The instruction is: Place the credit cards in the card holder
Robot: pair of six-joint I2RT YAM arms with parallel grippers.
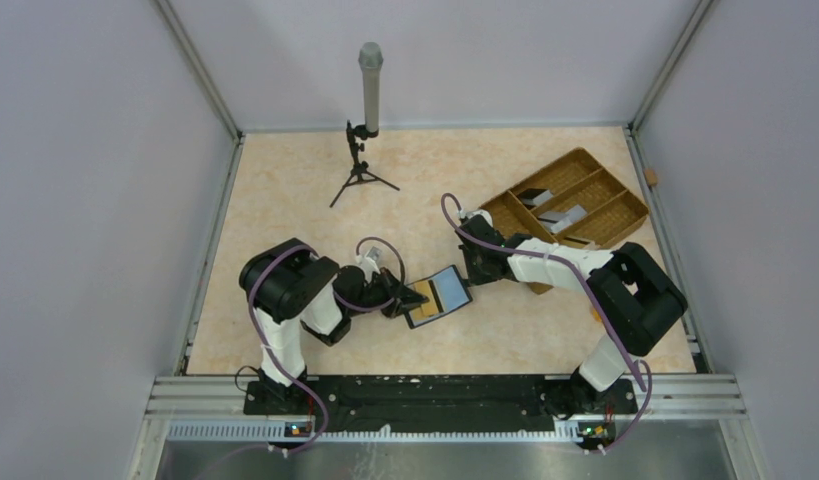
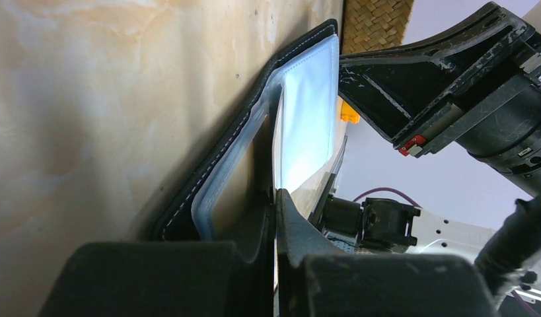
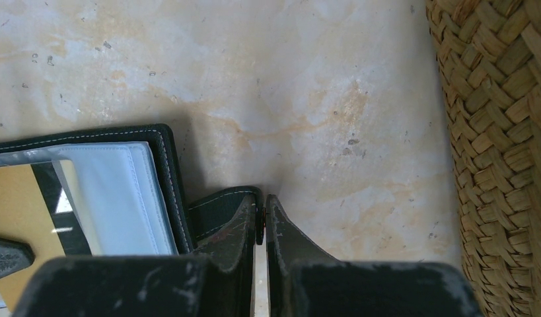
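The dark card holder (image 1: 413, 322) lies open on the table between both arms, with pale blue sleeves (image 3: 115, 191). A gold card with a black stripe (image 3: 20, 211) sits partly within a sleeve. My left gripper is shut, its fingertips holding the gold card at the sleeve's opening; the card's thin edge shows between them. From the right wrist view, one left finger (image 3: 8, 257) appears over the card's face. My right gripper is shut on the holder's dark strap (image 3: 218, 205), at the holder's right edge.
A woven basket (image 1: 630, 185) with compartments stands at the back right, holding several cards (image 1: 562, 218); its side is close to my right gripper. A small tripod (image 1: 359, 175) stands at the back. Table to the back left and front right is clear.
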